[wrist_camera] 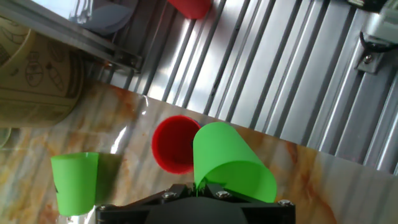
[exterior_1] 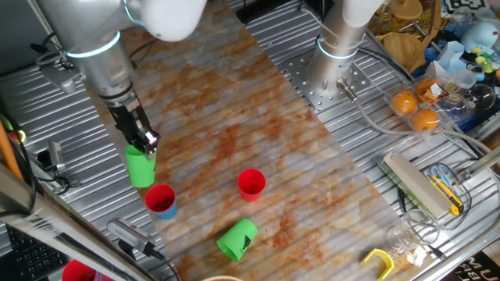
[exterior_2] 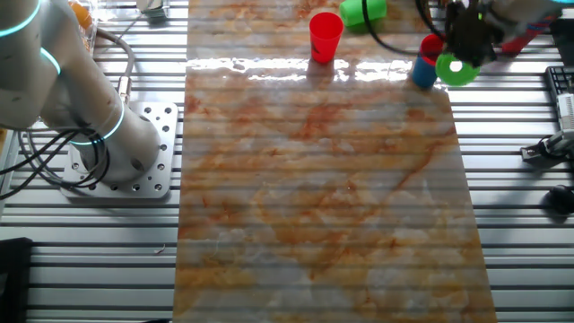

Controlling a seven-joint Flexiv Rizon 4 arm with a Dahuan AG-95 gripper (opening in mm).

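Note:
My gripper is shut on the rim of a green cup, which hangs tilted in the wrist view with its mouth toward the fingers. Close beside it is a red cup nested in a blue cup; in the wrist view the held cup overlaps its right edge. A separate red cup stands upright with its mouth up. Another green cup lies on its side. Exterior view 2 shows the held green cup end-on, partly behind the blurred gripper.
The marbled board is bare over its far half. A grey device stands near the board's left edge, and another red cup is beyond it. The base of my own arm rises at the right. A round patterned container shows in the wrist view.

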